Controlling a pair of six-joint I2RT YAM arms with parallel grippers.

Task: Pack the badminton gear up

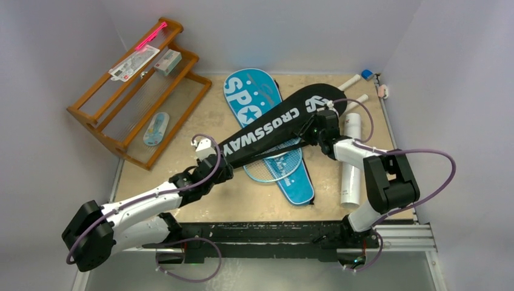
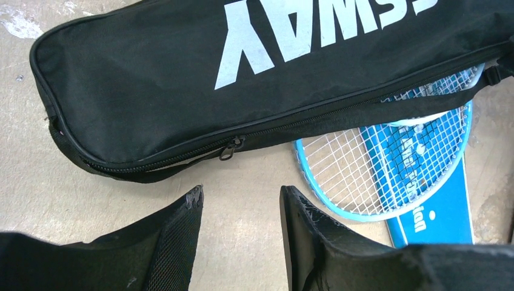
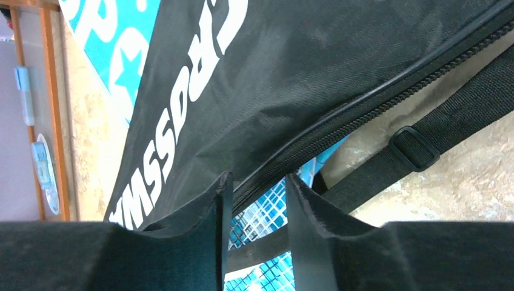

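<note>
The black CROSSWAY bag (image 1: 273, 124) lies diagonally over the blue bag (image 1: 292, 185) and a racket (image 1: 262, 171); two white handles (image 1: 350, 82) stick out at its right end. My left gripper is open beside the bag's zipper pull (image 2: 228, 151), nothing between its fingers. My right gripper hangs at the zipped edge near the bag's middle, fingers apart, the zipper and racket strings seen between them; whether it touches the bag is unclear. A strap (image 3: 460, 121) runs alongside.
A wooden shelf (image 1: 91, 121) with small items stands at the back left. A white cylinder (image 1: 350, 188) lies at the right, under the right arm. The table (image 1: 200, 206) is clear at the front left. Walls enclose the back and sides.
</note>
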